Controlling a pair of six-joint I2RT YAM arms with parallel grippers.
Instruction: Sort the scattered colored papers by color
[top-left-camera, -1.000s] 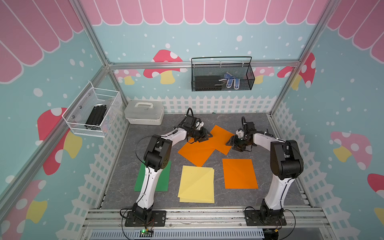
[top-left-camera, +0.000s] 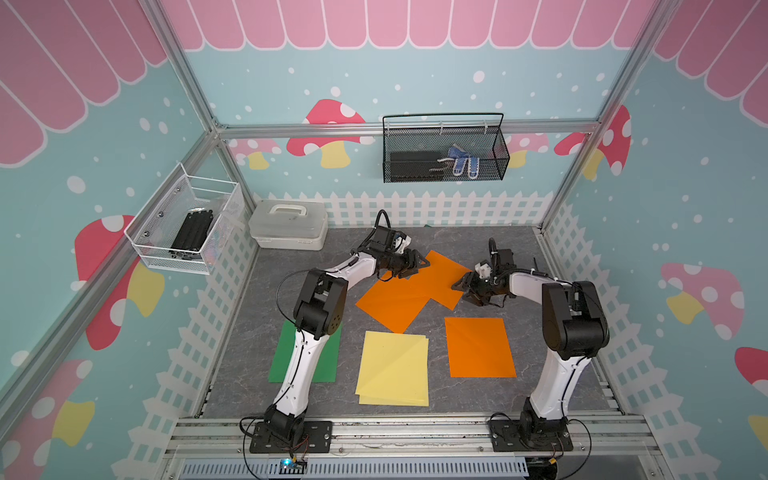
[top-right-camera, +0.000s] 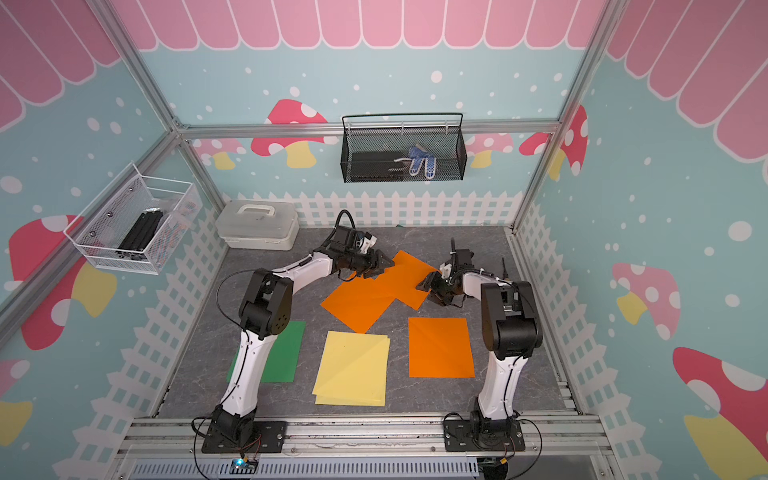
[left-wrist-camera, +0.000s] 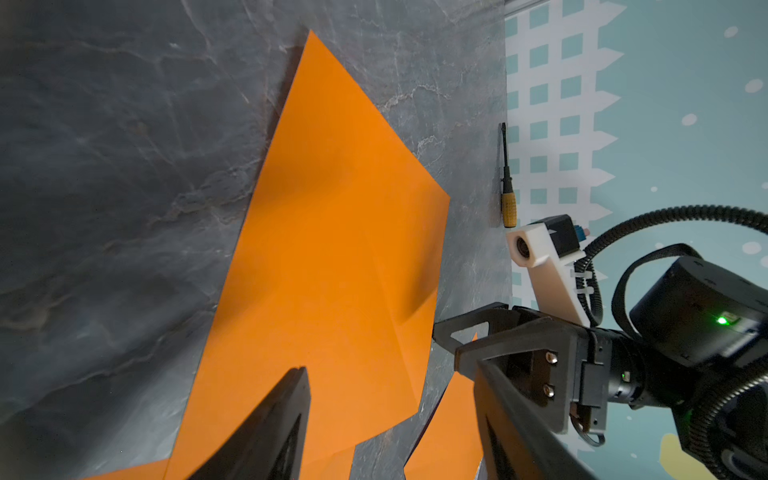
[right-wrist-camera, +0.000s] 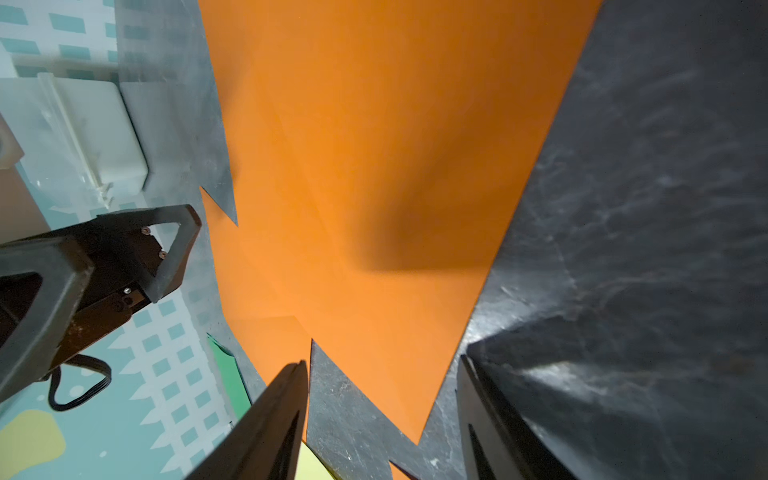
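Two orange papers overlap in the back middle: one (top-left-camera: 448, 276) lies further right, the other (top-left-camera: 396, 308) nearer the front left. A third orange paper (top-left-camera: 480, 348) lies apart at the front right. Yellow papers (top-left-camera: 392, 368) are stacked slightly askew at the front middle, and a green paper (top-left-camera: 324, 360) lies partly beneath the left arm. My left gripper is open above the overlapping orange pair, its fingers apart and empty. At the pair's right edge, my right gripper stands open over a paper corner, gripping nothing.
A grey lidded box (top-left-camera: 288, 224) fills the back left corner. A screwdriver (left-wrist-camera: 508, 192) lies by the right fence. The wire baskets (top-left-camera: 445, 152) hang on the walls. Bare grey table shows between the front papers and along the right side.
My left gripper came slightly right over the orange pair. The right arm shifted only slightly. The papers look unmoved.
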